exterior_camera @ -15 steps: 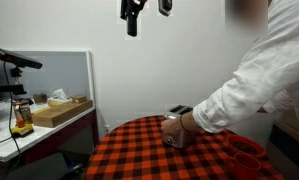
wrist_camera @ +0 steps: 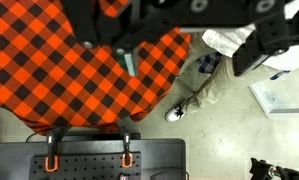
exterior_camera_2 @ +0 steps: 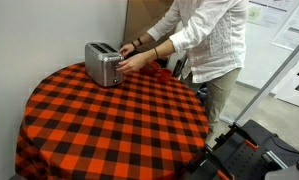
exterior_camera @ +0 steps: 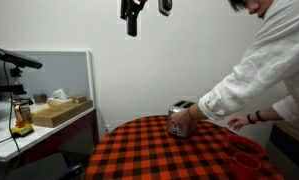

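A silver toaster [exterior_camera: 181,119] stands upright on a round table with a red-and-black checked cloth [exterior_camera_2: 109,126]. A person in a white shirt [exterior_camera_2: 215,38] leans over it, one hand [exterior_camera_2: 137,62] at the toaster's end. At the top edge of exterior view 1, my gripper [exterior_camera: 148,12] hangs high above the table, its two dark tips apart and nothing visible between them. Dark, blurred gripper parts fill the top of the wrist view, over the cloth and floor. The toaster does not show there.
Red bowls [exterior_camera: 245,161] sit at the cloth's right side in exterior view 1. A side desk [exterior_camera: 51,127] with boxes and small items stands to the left. Much of the checked table is bare. The person's arms reach across its far side.
The person's hand is at the toaster's front, and the toaster sits slightly farther back. My gripper has not visibly moved.
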